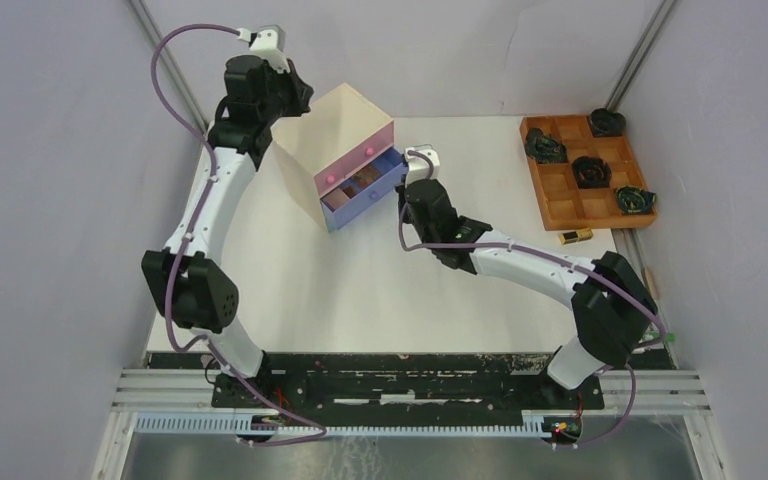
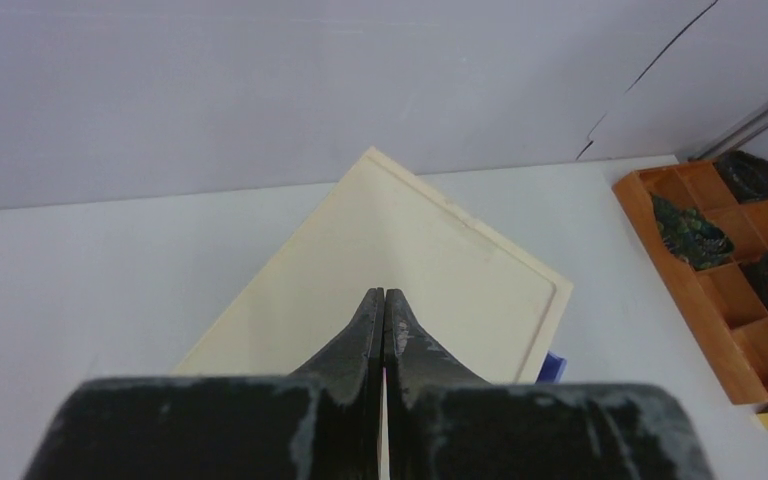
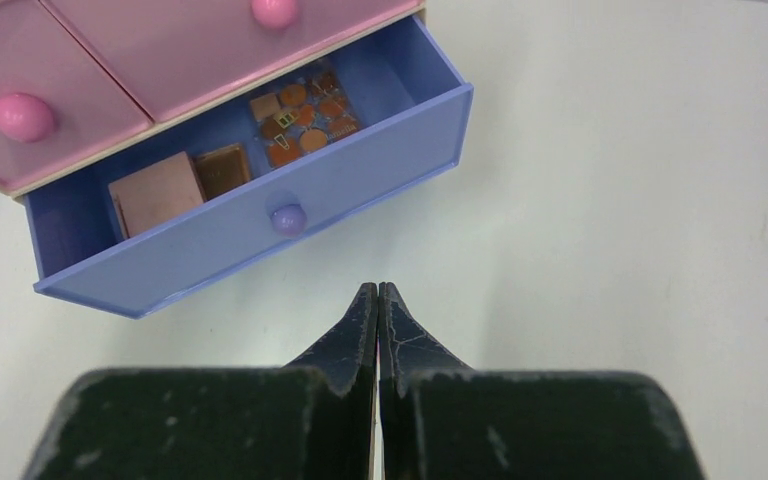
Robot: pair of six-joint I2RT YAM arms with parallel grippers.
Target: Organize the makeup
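A cream cabinet [image 1: 332, 128] with pink upper fronts [image 3: 190, 50] stands at the back left. Its blue lower drawer [image 3: 360, 165] is pulled partly out, holding a pink square compact [image 3: 155, 192], a brown case [image 3: 222, 170] and an eyeshadow palette [image 3: 300, 115]. My left gripper is raised high at the cabinet's back-left, fingertips closed together with nothing visible between them. My right gripper is shut, right of the drawer's front, with nothing visible between its fingers.
A wooden compartment tray [image 1: 585, 210] with dark green items stands at the right, a small yellow item [image 1: 578, 236] in front of it. The middle and front of the white table are clear.
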